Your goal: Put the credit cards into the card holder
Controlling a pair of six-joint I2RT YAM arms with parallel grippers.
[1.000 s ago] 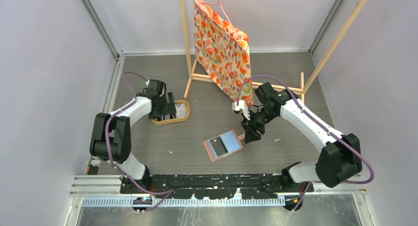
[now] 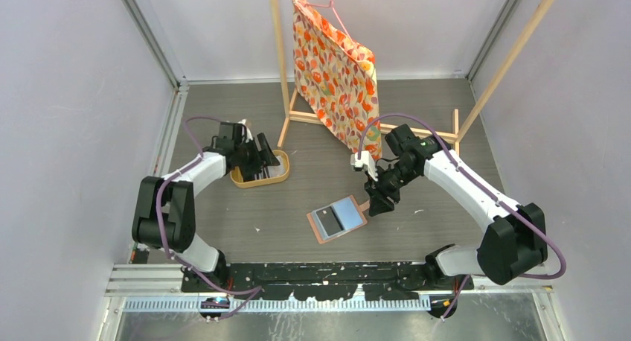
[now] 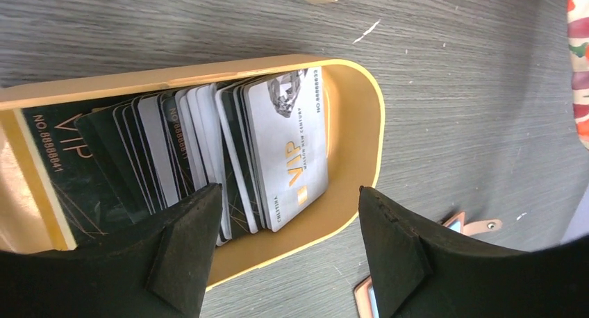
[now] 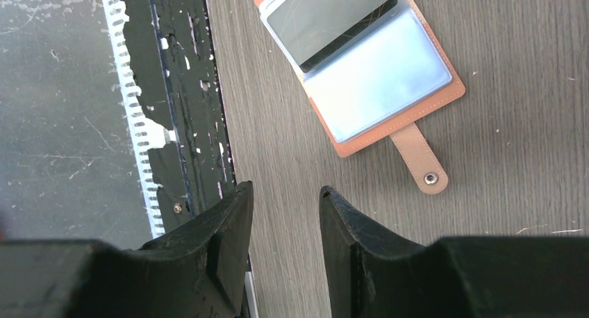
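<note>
A yellow oval box at the left holds a row of credit cards, black and silver, the front silver VIP card leaning at its right end. My left gripper is over the box with its fingers parted and nothing held. The open card holder, tan with a strap, lies on the middle of the table, with a dark panel and a pale blue one. My right gripper is parted and empty, above the table beside the holder's strap.
A floral cloth hangs from a wooden frame at the back. Bare floor lies between box and holder. A black, worn strip runs along the front edge.
My left gripper has shifted slightly over the box, a little rightward compared with a second ago. The right arm and the holder have stayed still.
</note>
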